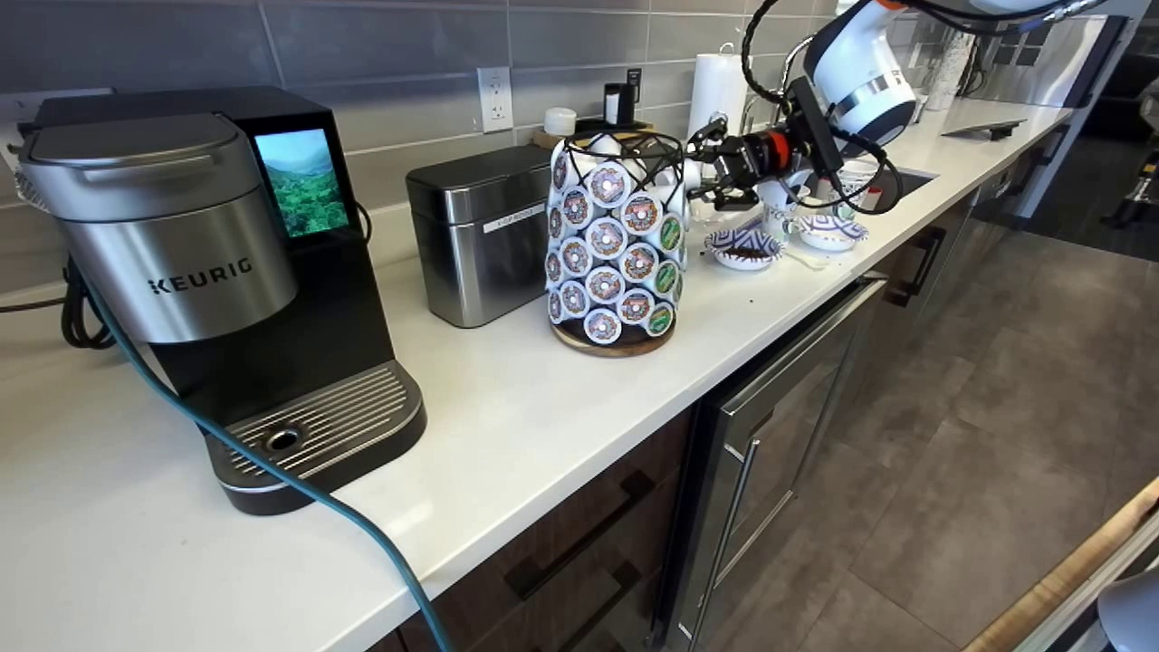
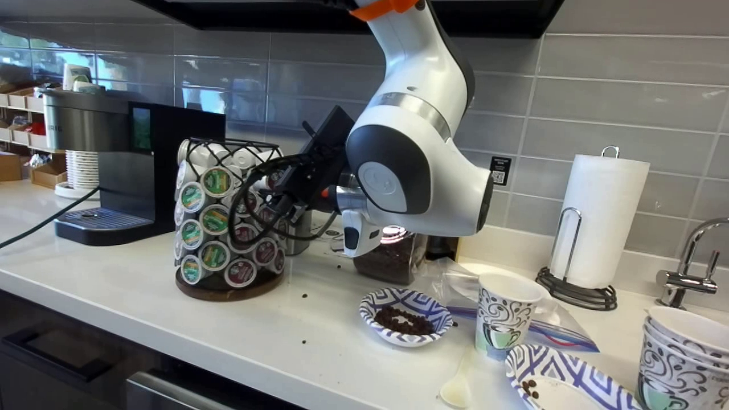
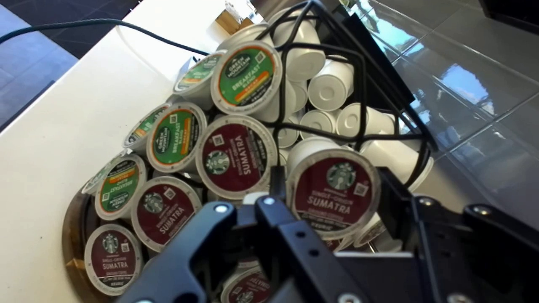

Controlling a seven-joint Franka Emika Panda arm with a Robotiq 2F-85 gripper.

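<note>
In the wrist view, my gripper is shut on a maroon Sumatra coffee pod, with one finger on each side of its lid. The pod is at the upper part of the pod carousel, a black wire rack on a round wooden base. Green Breakfast Blend pods and further maroon pods fill the neighbouring columns. Whether the held pod is still in its ring cannot be told. From the exterior, the gripper reaches the carousel's sink-facing side, its tips partly hidden by cables and pods.
A Keurig coffee maker and a steel box stand near the carousel. Behind the arm are a patterned bowl of coffee beans, paper cups and a paper towel roll. Counter space before the coffee maker is mostly clear, crossed by a teal cable.
</note>
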